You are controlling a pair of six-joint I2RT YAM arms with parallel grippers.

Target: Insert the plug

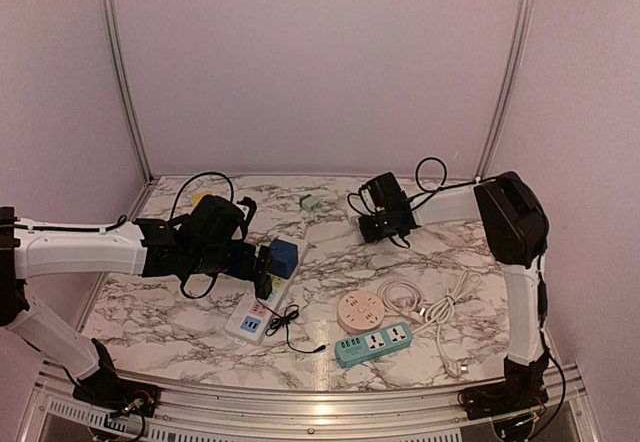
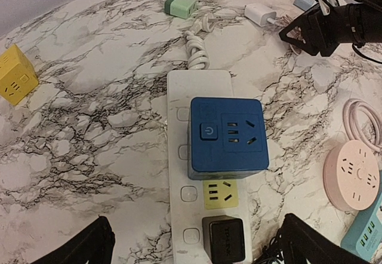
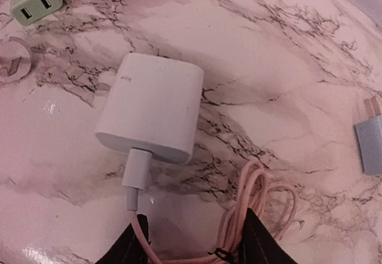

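Observation:
A white charger plug [image 3: 152, 106] lies over the marble table in the right wrist view, its looped pale cable [image 3: 239, 207] running down between the fingers of my right gripper, which is shut on that cable bundle. The left wrist view shows the same plug [image 2: 260, 14] at the back, beside the right gripper. The white power strip [image 2: 179, 207] carries a blue cube adapter [image 2: 227, 135], a free yellow socket [image 2: 220, 194] and a black plug [image 2: 224, 240]. Above the strip, my left gripper stands open, nothing between its fingers.
A green plug [image 2: 181, 5] and a yellow cube [image 2: 17, 74] lie toward the back. At the front right are a pink round socket block [image 1: 360, 311], a teal strip [image 1: 373, 344] and coiled white cable [image 1: 440, 309]. The table's middle is clear.

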